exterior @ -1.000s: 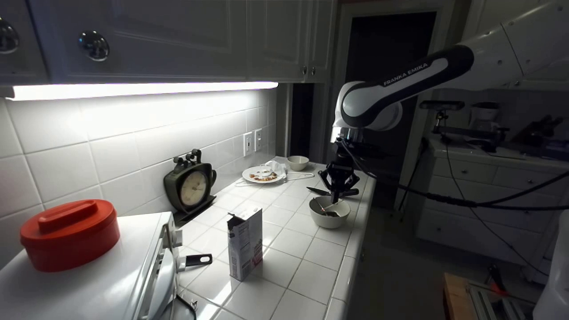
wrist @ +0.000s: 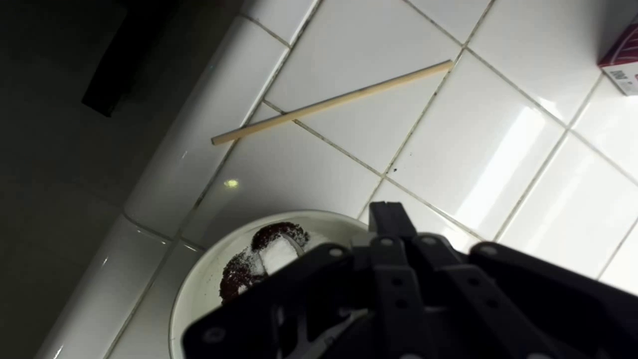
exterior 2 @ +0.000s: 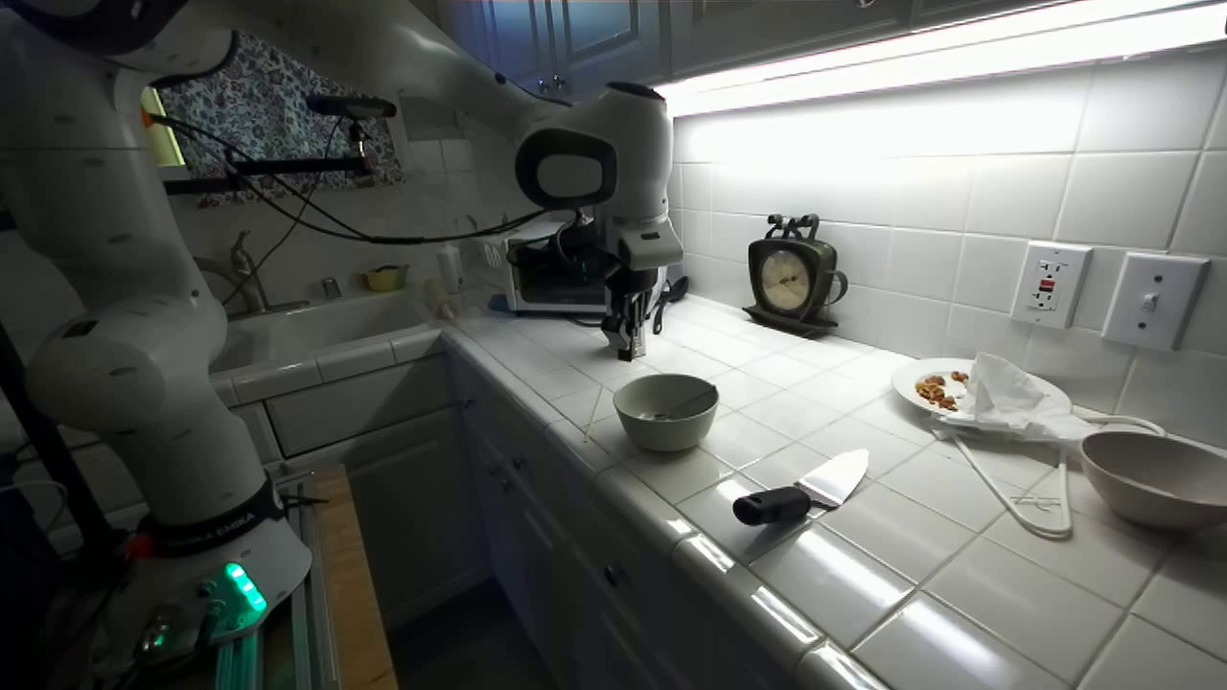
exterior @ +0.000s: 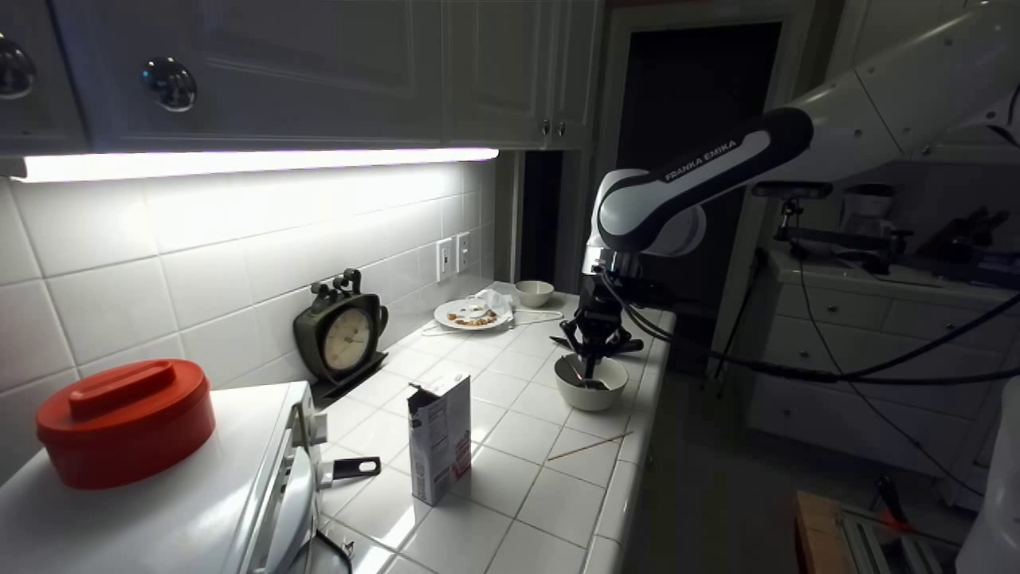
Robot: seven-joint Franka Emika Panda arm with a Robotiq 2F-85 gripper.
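A thin wooden stick lies flat on the counter tiles, close to the rounded front edge. In exterior view 1 the stick is in front of the pale bowl. Dark reddish stuff with white powder is inside that bowl, partly hidden by my gripper in the wrist view. My gripper is shut, its fingertips together and nothing visible between them. In exterior view 2 the gripper hangs above the counter on the bowl's far side, clear of the bowl.
An opened box stands on the counter nearer exterior camera 1. A black-handled cake server, a plate of food scraps and another bowl lie beyond the pale bowl. Tiles between box and bowl are otherwise clear.
The stick now lies on the tiles, where bare counter showed before. My gripper has shifted slightly left and toward exterior camera 1, and the arm followed. The bowl has stayed put.
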